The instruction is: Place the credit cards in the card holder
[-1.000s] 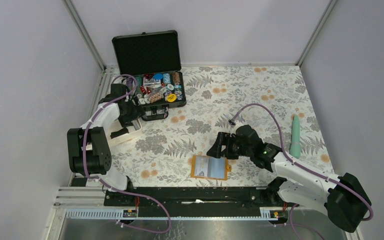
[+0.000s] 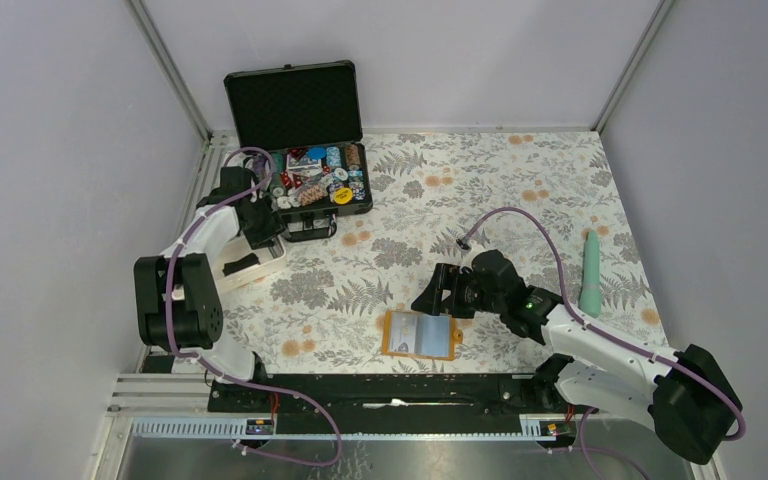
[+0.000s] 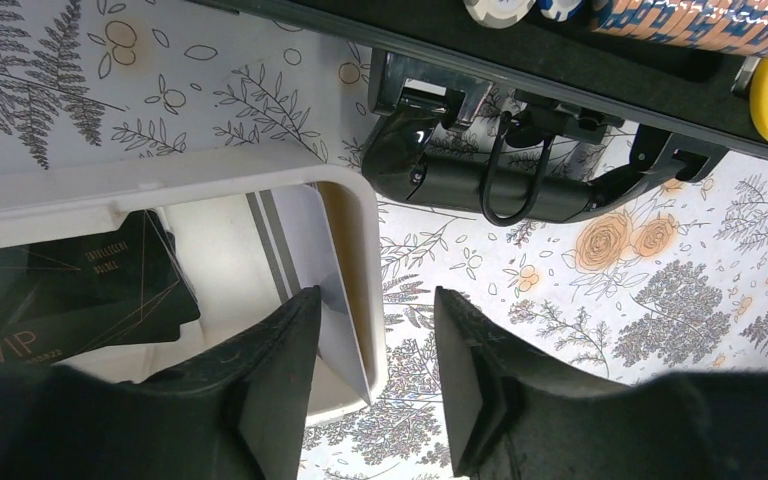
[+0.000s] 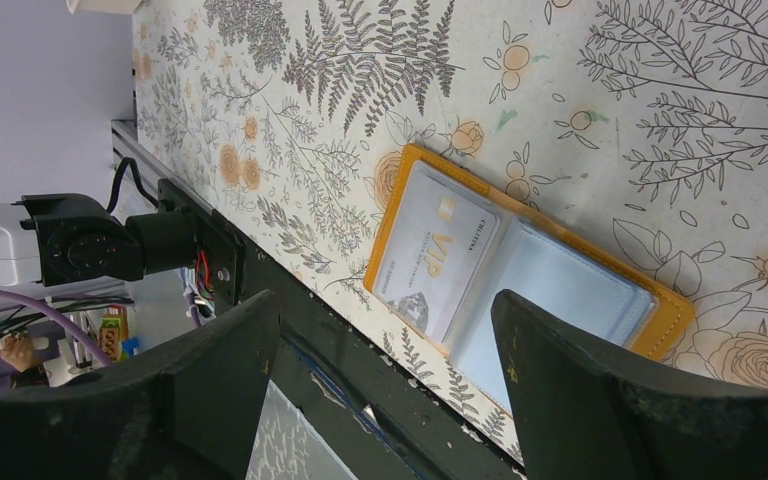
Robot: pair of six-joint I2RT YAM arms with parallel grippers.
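In the left wrist view, a pale card [image 3: 303,240] with grey stripes leans against the end wall of a white tray [image 3: 362,270]. My left gripper is partly open over that end, one fingertip at the card's inner face and the other beyond the wall. No grip on the card shows. A black VIP card [image 3: 75,285] lies flat in the tray. In the right wrist view, the orange-edged card holder [image 4: 673,330] lies open, with a silver VIP card [image 4: 440,250] in one side. My right gripper hovers open above it, empty.
An open black case [image 2: 368,204] of chips stands just behind the tray, its handle [image 3: 505,185] close to my left fingers. A green cylinder-like object [image 2: 591,272] lies at the right. The table's middle is clear.
The left arm has shifted only slightly at the tray's end. The right arm, the holder and the case stay where they were.
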